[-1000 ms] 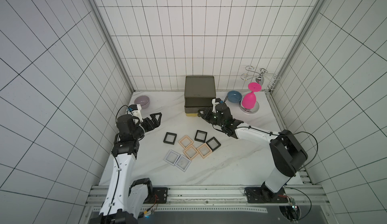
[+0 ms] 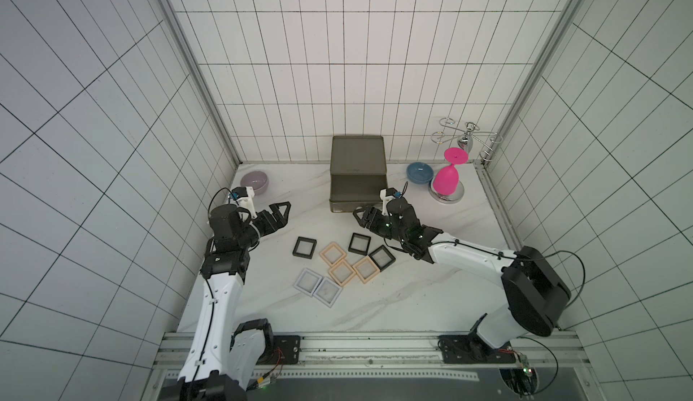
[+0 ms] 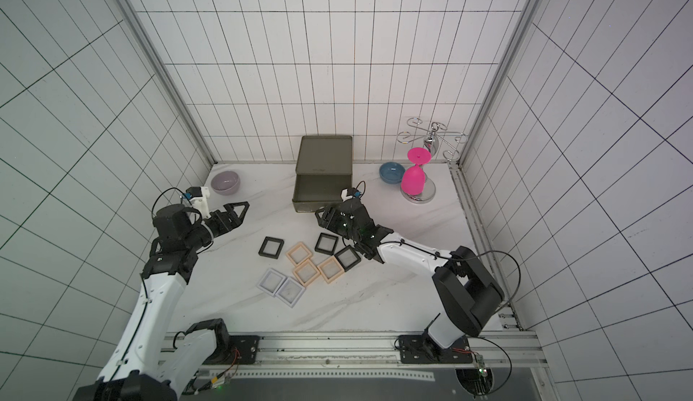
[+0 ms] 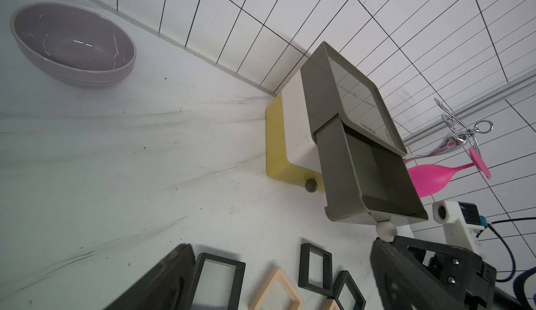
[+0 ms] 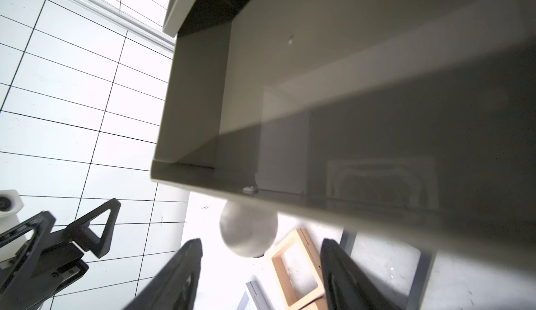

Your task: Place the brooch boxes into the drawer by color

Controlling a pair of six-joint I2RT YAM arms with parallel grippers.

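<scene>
The cabinet's top olive drawer [image 4: 379, 170] stands pulled out and looks empty, its round knob [image 5: 248, 226] at the front. My right gripper is open, a finger on either side below the knob; contact cannot be made out. Off to the left, my left gripper [image 2: 287, 212] hangs open and empty above the table. Square brooch boxes lie on the table: three black ones, including one box [image 2: 304, 247] at the left; three beige ones, including the middle box [image 2: 341, 271]; two pale grey ones, including the front box [image 2: 327, 292].
Below the olive drawer, white and yellow levels [image 4: 276, 137] of the cabinet are shut. A mauve bowl [image 4: 72, 45] sits back left. A blue bowl [image 2: 419, 173] and pink goblet [image 2: 447, 179] on a metal stand [image 2: 466, 139] occupy the back right. Front right table is clear.
The olive drawer has come out toward the front, hiding the yellow level from above. My right gripper has moved forward along with it. The left arm and boxes stay put.
</scene>
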